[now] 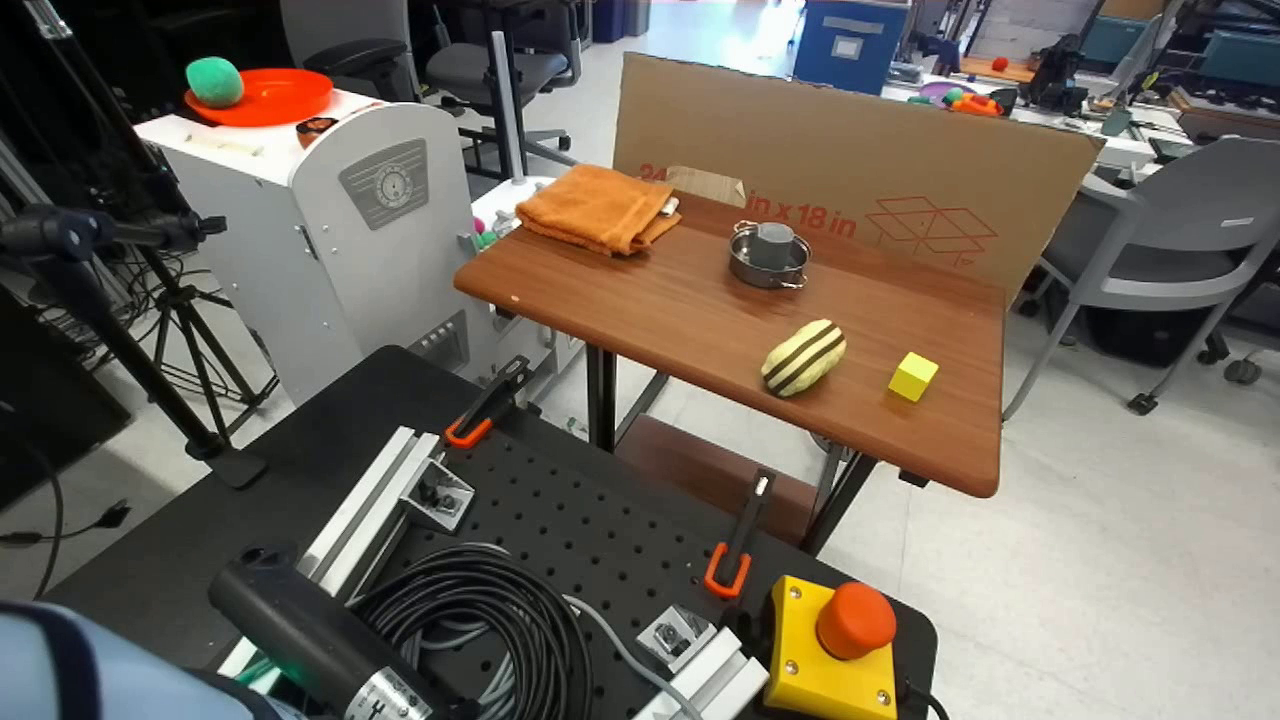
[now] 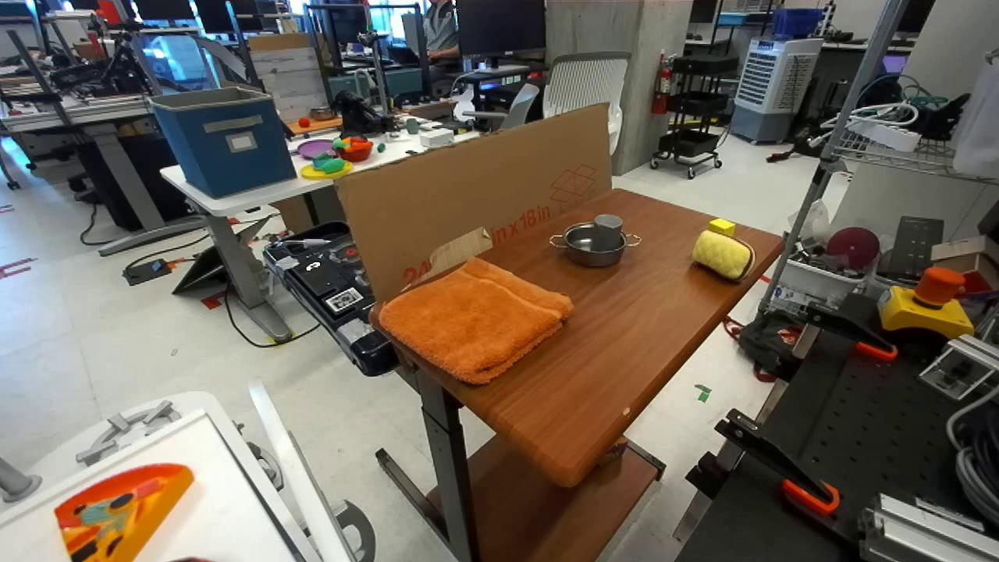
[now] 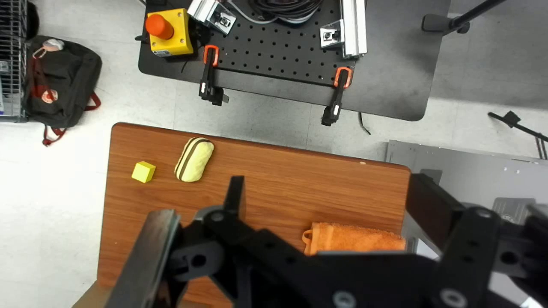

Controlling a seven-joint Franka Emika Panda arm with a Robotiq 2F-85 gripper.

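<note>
My gripper shows only in the wrist view, its fingers wide apart with nothing between them, high over the brown table (image 1: 672, 312). A cream plush with dark stripes (image 3: 194, 159) lies near one long edge of the tabletop. Beside it, toward the table's end, sits a yellow cube (image 3: 143, 172). A small steel pot (image 1: 759, 265) with two handles holds a grey cup-like object (image 1: 771, 245); the wrist view does not show the pot. The folded orange towel (image 2: 478, 318) lies at the table's other end, partly covered by my gripper in the wrist view.
A cardboard sheet (image 1: 840, 180) stands along the table's far edge. Across a gap is a black perforated bench (image 1: 576, 504) with clamps, coiled cables and a red stop button (image 1: 855, 620). The middle of the tabletop is clear.
</note>
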